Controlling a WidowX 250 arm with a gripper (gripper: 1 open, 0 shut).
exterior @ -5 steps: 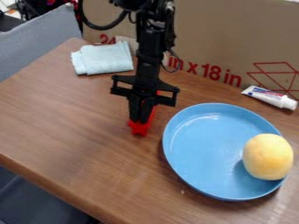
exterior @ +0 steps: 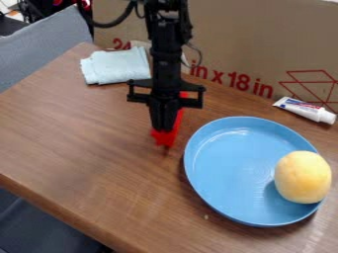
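My black gripper (exterior: 164, 123) reaches down at the middle of the table, its fingertips shut on a red object (exterior: 168, 136) just left of the blue plate (exterior: 227, 171). The fingers have red tips, and nothing thick is between them. A pale yellow round object (exterior: 302, 178) rests on the right side of the plate.
A folded light cloth (exterior: 114, 66) lies at the back left, and a toothpaste tube (exterior: 305, 109) at the back right. A cardboard box (exterior: 244, 59) stands along the back. The table's left part (exterior: 66, 138) is otherwise bare.
My gripper has risen slightly and shifted a little to the right, and the red object has moved with it. The other things have not moved.
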